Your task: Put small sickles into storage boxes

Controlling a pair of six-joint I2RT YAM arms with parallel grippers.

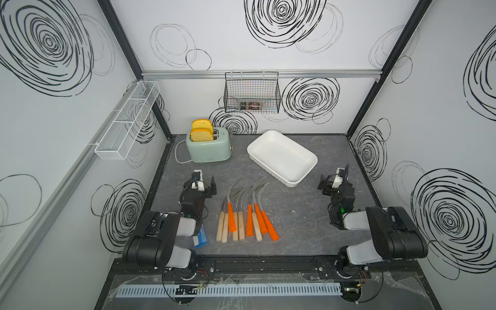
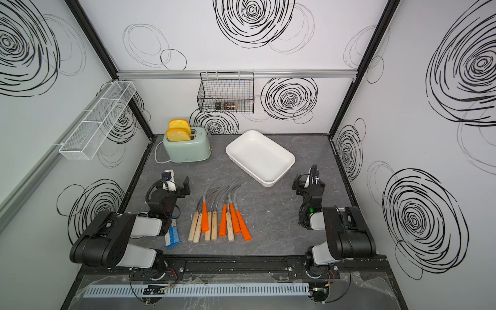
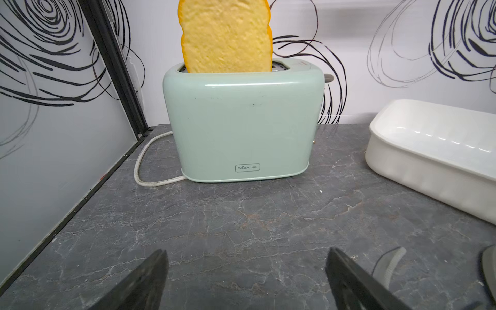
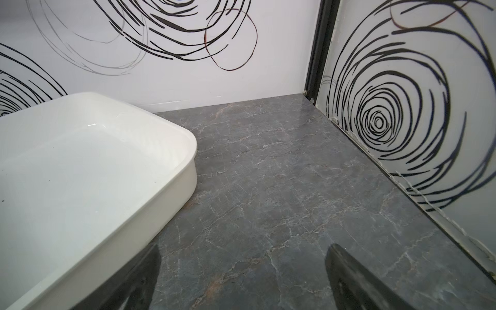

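Several small sickles lie bunched on the table's front middle, some with orange handles (image 1: 249, 221) and some with pale wooden handles (image 1: 241, 226); their grey curved blades point to the back. Behind them sits a white box (image 1: 282, 157), empty and set at a slant. To the left of the sickles, my left gripper stands open above the table, its blurred fingers (image 3: 149, 281) wide apart with nothing between. A blade tip (image 3: 388, 266) shows beside its right finger. My right gripper is open and empty too, over bare table to the right of the box.
A green toaster (image 1: 209, 147) with yellow bread slices stands at the back left. A blue-and-white object (image 1: 200, 237) lies beside the left arm. A black wire basket (image 1: 252, 95) hangs on the back wall, a white rack (image 1: 129, 121) on the left. Bare table surrounds the right gripper.
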